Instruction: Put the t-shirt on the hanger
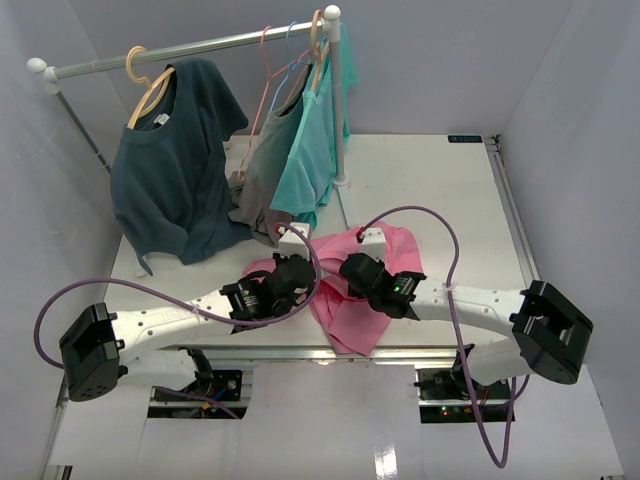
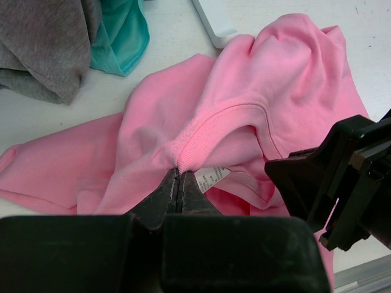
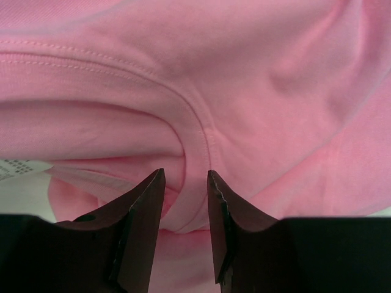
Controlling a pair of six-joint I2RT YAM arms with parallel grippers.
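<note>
A pink t-shirt (image 1: 355, 325) (image 2: 287, 73) (image 3: 293, 73) lies crumpled on the table beneath both arms, its collar band and white label showing. My left gripper (image 1: 300, 270) is shut on the shirt's collar edge. My right gripper (image 1: 355, 280) hovers low over the curved collar band, fingers apart, with the band visible between and below them; in the left wrist view it appears at the right, beside the collar.
A rack (image 1: 200, 46) at the back holds dark teal (image 1: 175, 190), grey and turquoise (image 1: 310, 150) shirts, plus empty pink and blue hangers (image 1: 287, 67). The table (image 1: 440, 190) is clear at back right.
</note>
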